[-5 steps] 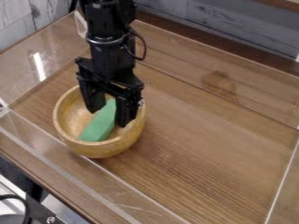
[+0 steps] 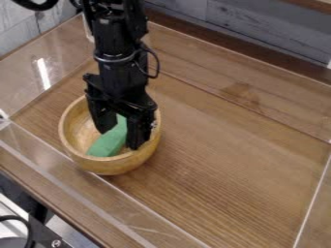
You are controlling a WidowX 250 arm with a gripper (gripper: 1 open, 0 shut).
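Note:
A black robot arm reaches down from the top left to my gripper, whose open black fingers are over a tan round bowl on the wooden table. A green object lies in the bowl, partly hidden by the gripper. Whether the fingers touch it I cannot tell.
Bare wooden table fills the right side and surrounds the bowl. A pale wall or edge runs along the back at the upper right. Black cables are at the lower left corner.
The gripper has shifted slightly to the left over the bowl. The green object and bowl stay about where they were.

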